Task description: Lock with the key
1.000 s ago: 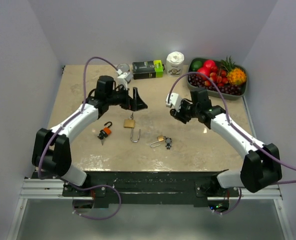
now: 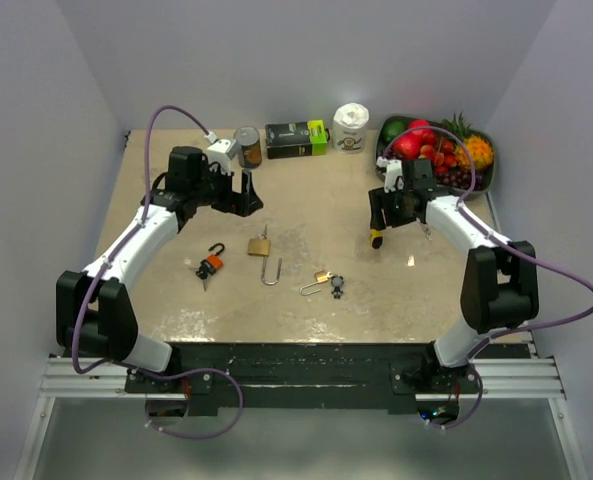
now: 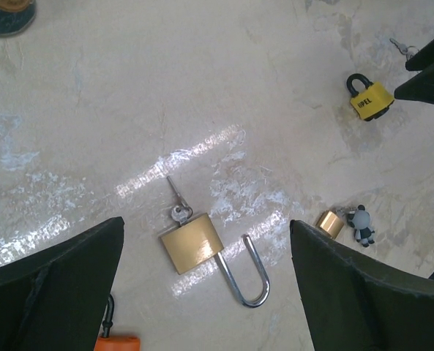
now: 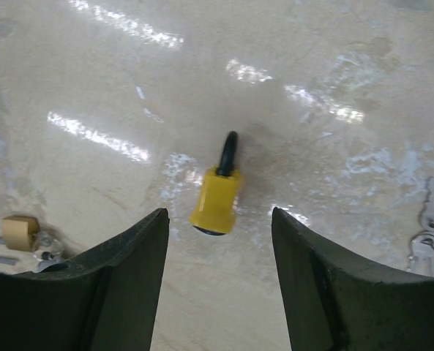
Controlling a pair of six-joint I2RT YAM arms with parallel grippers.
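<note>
A yellow padlock [image 2: 376,238] [image 3: 371,101] [image 4: 217,197] with a black shackle lies on the right of the table. My right gripper [image 2: 381,210] hangs open over it, nothing between its fingers. Keys [image 3: 404,48] [image 4: 429,227] lie to the right of that padlock. My left gripper [image 2: 238,195] is open and empty above the left half, over a brass padlock [image 2: 259,247] [image 3: 192,244] with a key at its top and a long steel shackle. An orange padlock [image 2: 211,263] with a key lies at the left.
A small brass padlock [image 2: 322,277] and grey figure [image 2: 337,286] lie at front centre. A can [image 2: 247,146], box [image 2: 296,139], white roll [image 2: 350,128] and fruit basket [image 2: 486,175] line the back. The table's middle is clear.
Since a second ago my left arm has drawn back left, and my right gripper has swung rightward to the yellow padlock.
</note>
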